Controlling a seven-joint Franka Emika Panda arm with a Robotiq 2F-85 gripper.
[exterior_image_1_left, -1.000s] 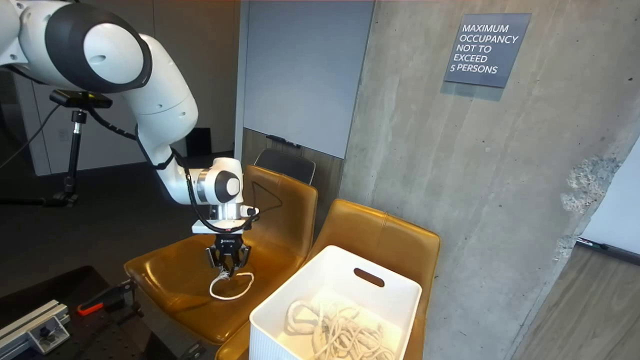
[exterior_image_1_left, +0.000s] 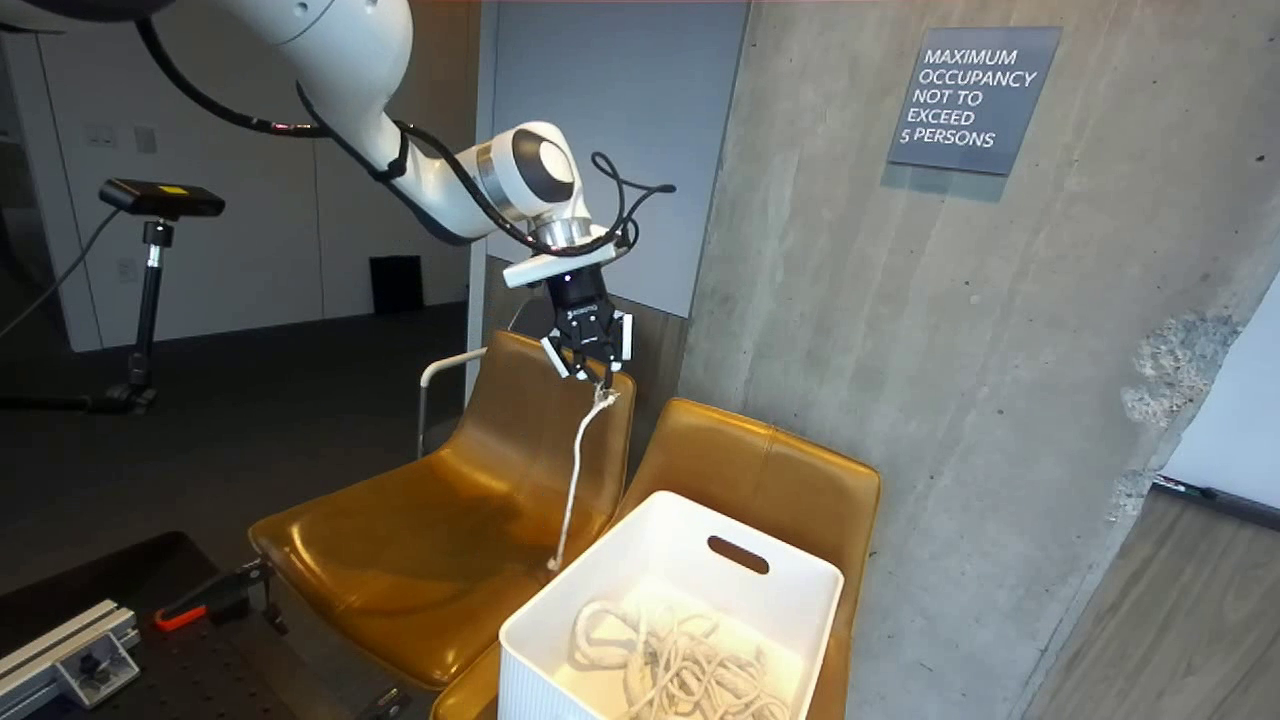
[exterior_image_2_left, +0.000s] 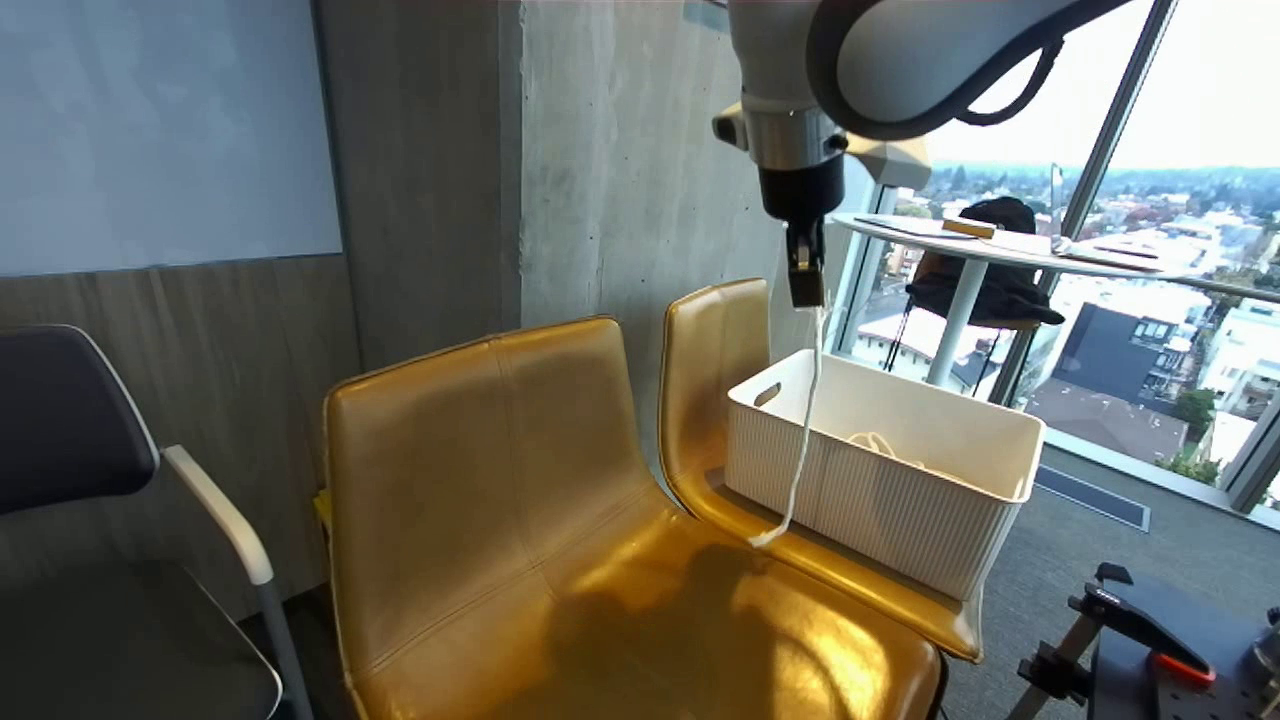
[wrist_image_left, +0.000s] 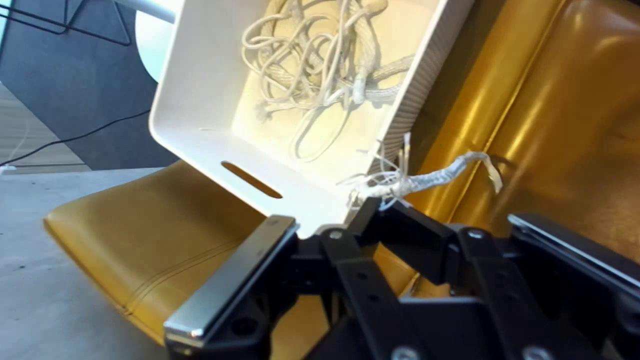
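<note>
My gripper (exterior_image_1_left: 603, 374) is shut on the frayed end of a white rope (exterior_image_1_left: 576, 467), high above the two tan chairs. The rope hangs down from the fingertips, its lower end close to the near chair's seat (exterior_image_2_left: 672, 600). In the wrist view the rope (wrist_image_left: 441, 176) shows loose strands at the fingertips, beside the bin's outer wall. An open white bin (exterior_image_1_left: 672, 528) stands on the other chair, with several coiled ropes (exterior_image_1_left: 690, 672) lying inside it. Seen from the second exterior view, my gripper (exterior_image_2_left: 806, 302) is above and to the side of the bin (exterior_image_2_left: 864, 504).
A concrete wall (exterior_image_1_left: 960, 360) rises behind the chairs. The chair backs (exterior_image_2_left: 480, 444) stand up near the hanging rope. A dark table with a red-tipped clamp (exterior_image_1_left: 198, 606) is at the front left.
The arm has risen and moved right, toward the bin. The rope, looped on the chair seat before, now hangs stretched downward from the gripper.
</note>
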